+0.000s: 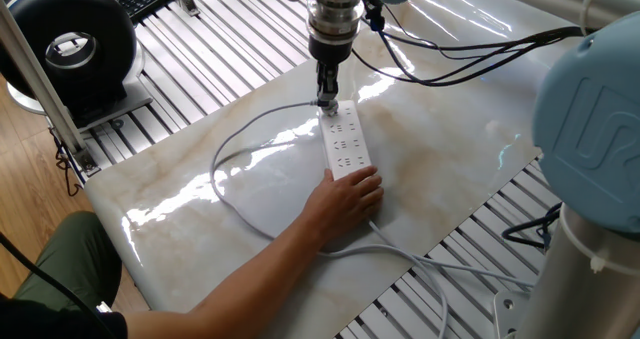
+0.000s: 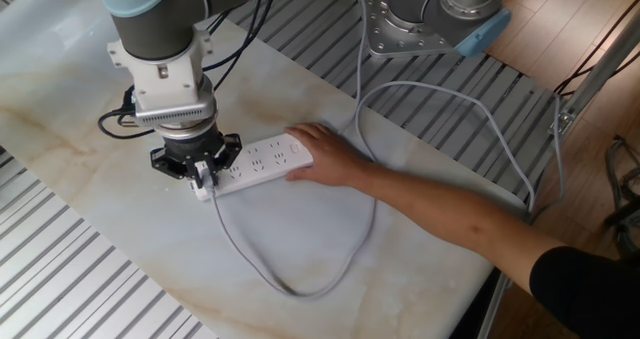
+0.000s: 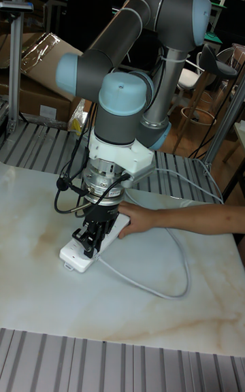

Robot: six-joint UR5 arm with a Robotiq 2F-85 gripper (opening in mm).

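Note:
A white power strip [image 1: 344,144] lies on the marble-patterned sheet, its sockets facing up. Over its far end, in exterior view 1, my gripper [image 1: 327,103] points straight down. Exterior view 2 shows the gripper [image 2: 206,177] shut on a grey plug [image 2: 208,182], whose grey cable [image 2: 252,262] loops across the sheet. The plug is right at the strip's end sockets; whether its pins are inside cannot be seen. In exterior view 3 the dark fingers [image 3: 88,238] reach down to the strip [image 3: 78,258] and mostly hide the plug.
A person's hand [image 1: 347,196] rests on the strip's other end, the forearm crossing the sheet. A second stretch of grey cable [image 1: 405,250] runs off toward the robot's base. Black cables [image 1: 470,62] hang beside the arm. Much of the sheet [image 3: 43,210] is bare.

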